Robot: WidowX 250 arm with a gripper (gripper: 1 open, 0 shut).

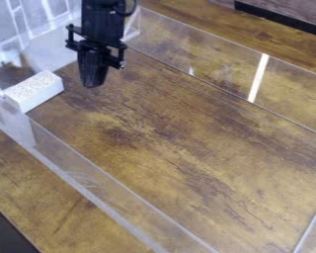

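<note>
My black gripper (95,71) hangs over the back left of a clear-walled tray, shut, with nothing visible between its fingers. A white speckled block (33,91) lies on the wooden floor of the tray against the left side, to the lower left of the gripper.
Clear plastic walls (102,190) enclose the wooden surface (188,148), which is bare across the middle and right. A dark object (286,10) lies beyond the back right wall. Something blurred and clear stands at the far left behind the block.
</note>
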